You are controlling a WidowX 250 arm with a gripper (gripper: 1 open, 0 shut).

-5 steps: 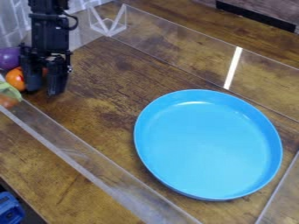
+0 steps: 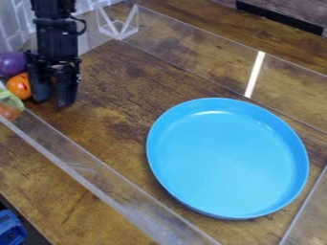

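The black robot arm (image 2: pixel 56 38) reaches down at the upper left. Its dark gripper (image 2: pixel 54 88) is low over the table, beside an orange round object (image 2: pixel 21 84), with a purple one (image 2: pixel 10 63) behind. A pale green item with an orange end (image 2: pixel 10 105) lies at the left edge. Whether the fingers are open or hold anything is too dark to tell.
A large blue plate (image 2: pixel 228 156) fills the right of the wooden table. Clear barriers border the work area. A blue object (image 2: pixel 8 228) shows at the lower left corner. The middle is clear.
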